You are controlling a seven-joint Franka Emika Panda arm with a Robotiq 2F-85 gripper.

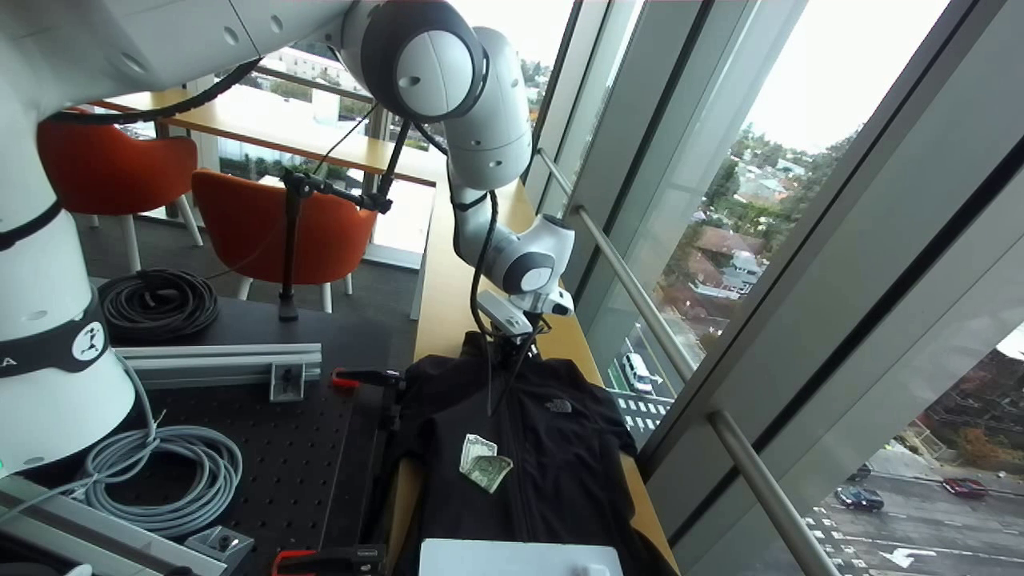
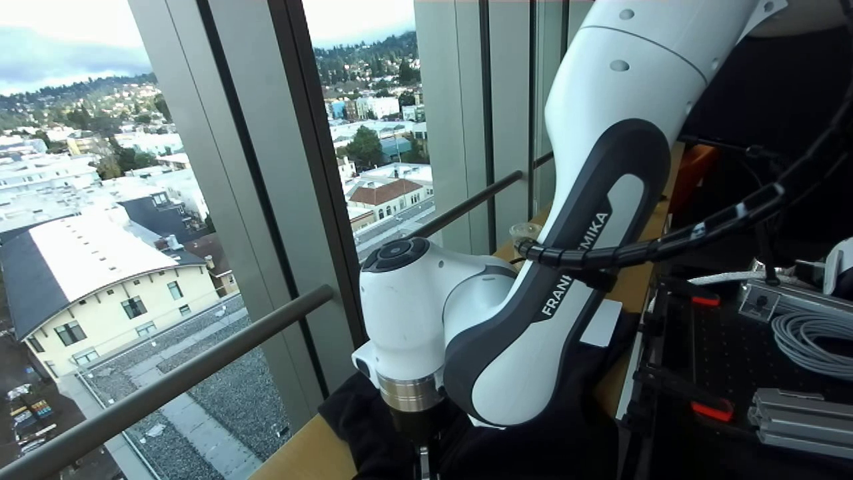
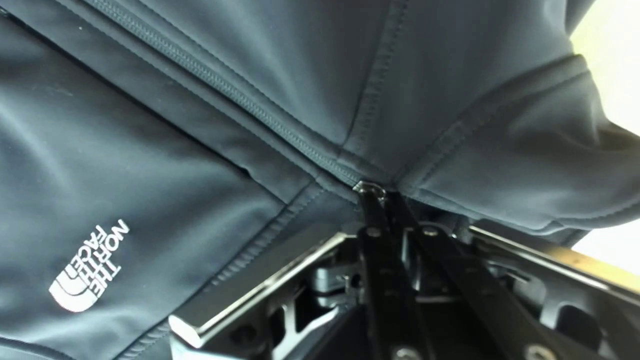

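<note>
A black jacket lies front up, its white North Face logo and closed zipper showing in the wrist view. At the zipper's collar end, my gripper is shut, with the small metal zipper pull at its fingertips. The pull's tab is mostly hidden between the fingers. From the first exterior view, the gripper sits low at the jacket's far end, its tips hard to make out. A folded banknote rests on the jacket, left of the zipper.
The jacket covers a narrow wooden table beside windows with a metal rail. A white flat object lies at the near end. Clamps, coiled cable and metal profiles occupy the black bench to the left.
</note>
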